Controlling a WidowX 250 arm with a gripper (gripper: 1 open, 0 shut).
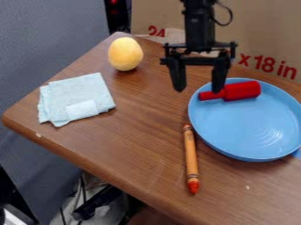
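The black gripper [199, 79] hangs open over the table, its fingers apart at the upper left of the blue plate [247, 132], near the red cylindrical object [242, 90] that lies on the plate's far part. An orange crayon [191, 160] lies left of the plate. A yellow round object [125, 54] sits at the back left, and a folded pale blue cloth [74, 98] lies on the left of the table.
The wooden table [123, 158] has bare room in its middle and front. A cardboard box [273, 44] stands behind it. The table's left edge borders a grey-blue surface.
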